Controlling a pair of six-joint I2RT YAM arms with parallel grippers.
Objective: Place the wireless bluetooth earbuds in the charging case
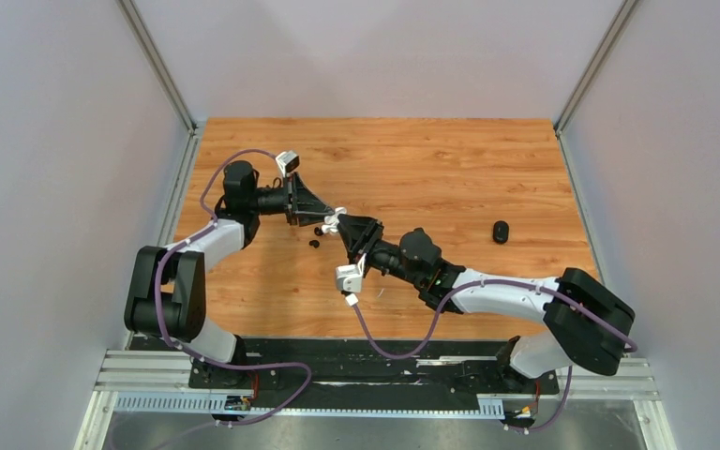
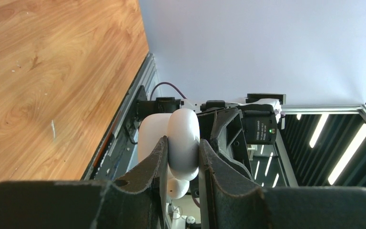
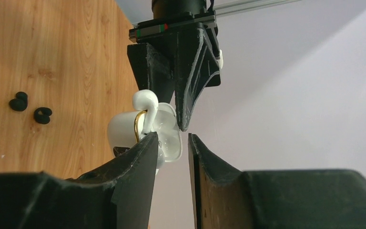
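Note:
My left gripper (image 1: 326, 214) and right gripper (image 1: 347, 225) meet at the middle of the table around the white charging case (image 1: 334, 221). The left wrist view shows the left fingers shut on the case, whose white rounded edge (image 2: 183, 143) rises between them. In the right wrist view the case (image 3: 124, 129) is open, its lid interior showing, with a white earbud (image 3: 145, 102) at its top, stem downward; I cannot tell whether it is seated. My right gripper stands part open just below the earbud, its left fingertip at the stem's lower end.
Two small black pieces (image 3: 43, 114) lie on the table (image 1: 403, 159) under the arms. A black oval object (image 1: 501, 232) lies at the right. The back of the table is clear.

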